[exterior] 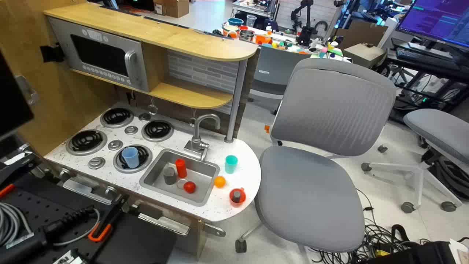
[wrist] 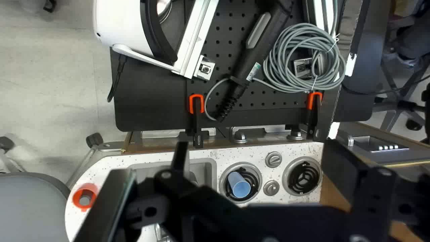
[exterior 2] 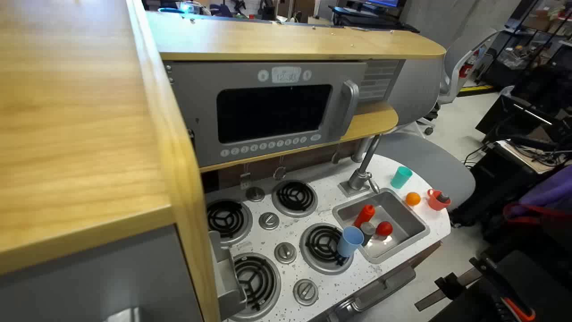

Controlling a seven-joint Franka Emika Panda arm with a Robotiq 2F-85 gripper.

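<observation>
In the wrist view my gripper stands open above the toy kitchen counter, its dark fingers wide apart and nothing held between them. Neither exterior view shows it clearly. A blue cup [exterior: 130, 157] sits upright on the burner beside the sink [exterior: 200, 198]. Inside the sink are a red bottle [exterior: 180, 168], a grey cup [exterior: 169, 175] and a red ball-like toy [exterior: 189, 187]. On the counter's rounded end stand a teal cup [exterior: 231, 163], an orange ball [exterior: 219, 182] and a red cup [exterior: 237, 198] with something grey in it.
A faucet [exterior: 199, 132] rises behind the sink. The microwave [exterior 2: 274, 110], shut, and a shelf [exterior: 193, 94] overhang the back. A grey chair [exterior: 310, 198] adjoins the rounded end. The black robot table [wrist: 157, 109] with coiled cable [wrist: 278, 60] lies along the front.
</observation>
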